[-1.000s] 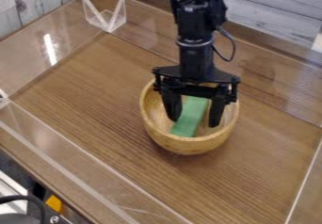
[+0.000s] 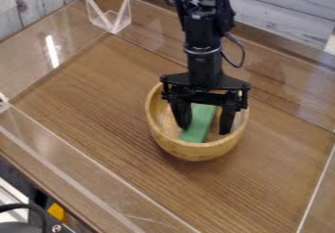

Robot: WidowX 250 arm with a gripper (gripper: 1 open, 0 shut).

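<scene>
A black gripper (image 2: 203,108) reaches down from the top into a round tan bowl (image 2: 193,149) right of centre, its two fingers spread on either side. A green block (image 2: 198,125) lies in the bowl between the fingers; whether the fingers touch it or the bowl's wall cannot be told.
The wooden table (image 2: 92,110) is clear to the left and in front of the bowl. A clear, V-shaped plastic piece (image 2: 110,14) stands at the back left. Wall panels line the back right.
The gripper has shifted very slightly, and its fingers look a little closer together over the green block. The bowl has hardly moved.
</scene>
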